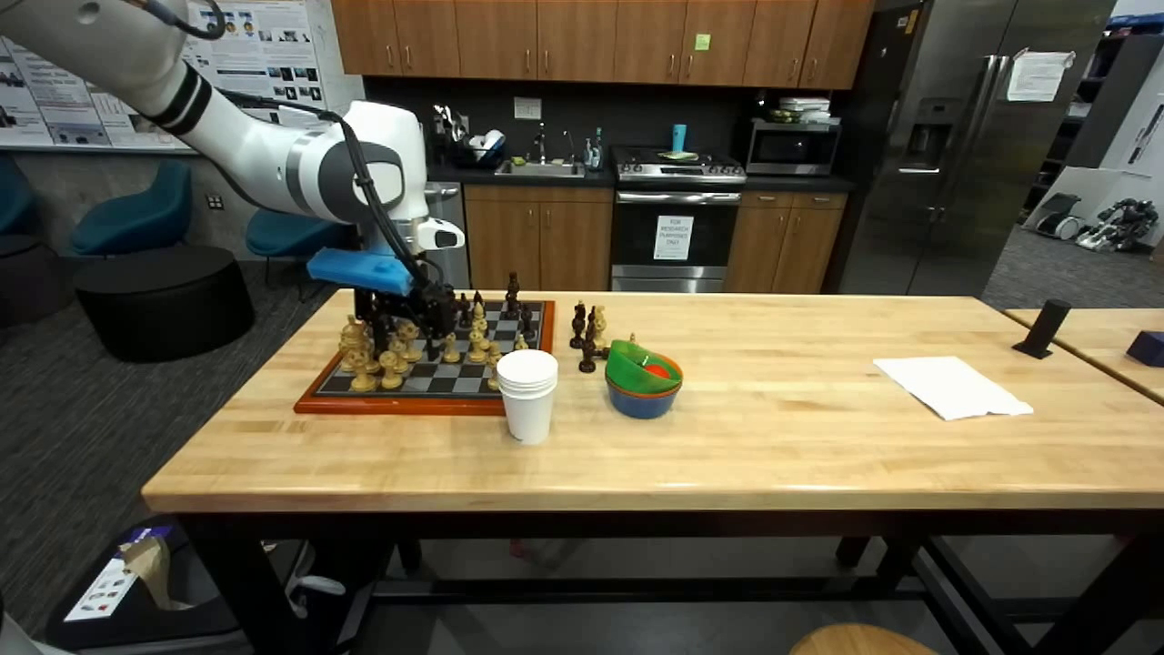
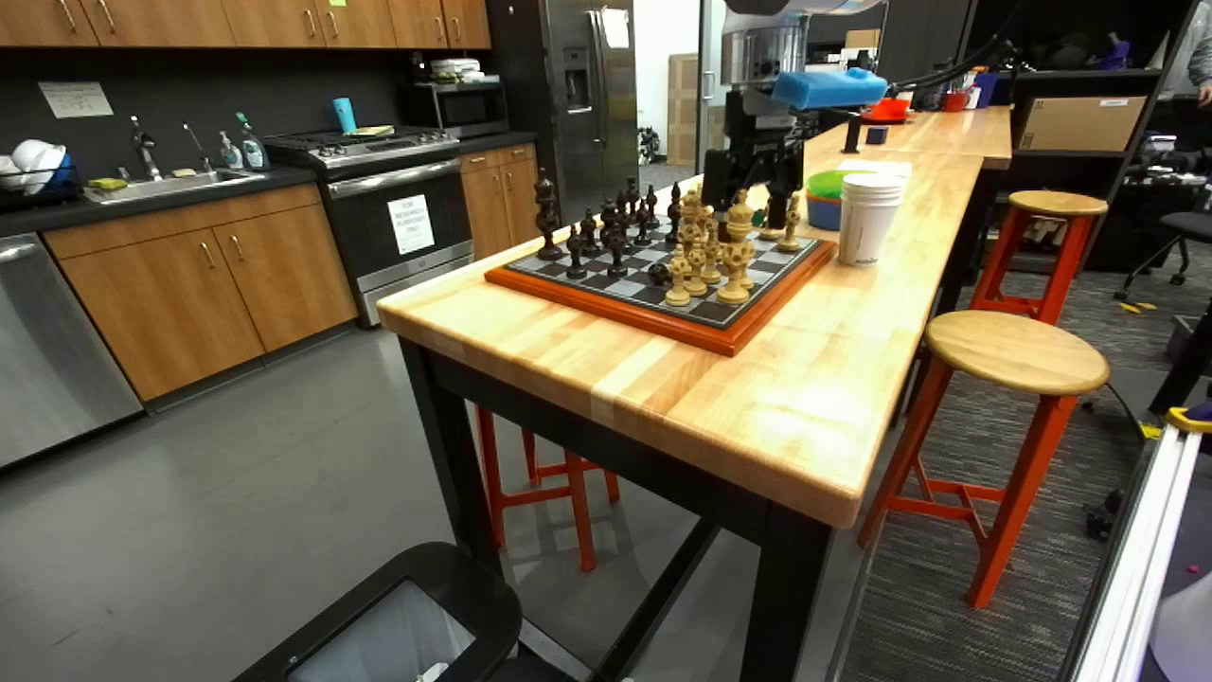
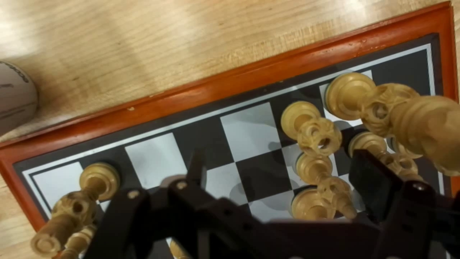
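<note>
My gripper stands open among the light chess pieces, its fingers well apart in the wrist view. A light pawn (image 3: pixel 314 168) and another light piece (image 3: pixel 308 205) appear between the fingers, nearer the right finger (image 3: pixel 374 181); I cannot tell whether anything touches. A tall light piece (image 3: pixel 351 97) leans across the view at right, and a light rook-like piece (image 3: pixel 99 179) stands at left. In exterior view 1 the gripper (image 1: pixel 409 333) is low over the chessboard (image 1: pixel 436 405), largely hiding the pieces behind it. Dark pieces (image 2: pixel 577 252) stand across the board.
White stacked cups (image 1: pixel 528 398) stand close beside the board's near right corner. Blue and green bowls (image 1: pixel 641 404) and several chess pieces (image 1: pixel 589 351) sit right of the board. A paper sheet (image 1: pixel 951 387) lies farther right, with bare tabletop between.
</note>
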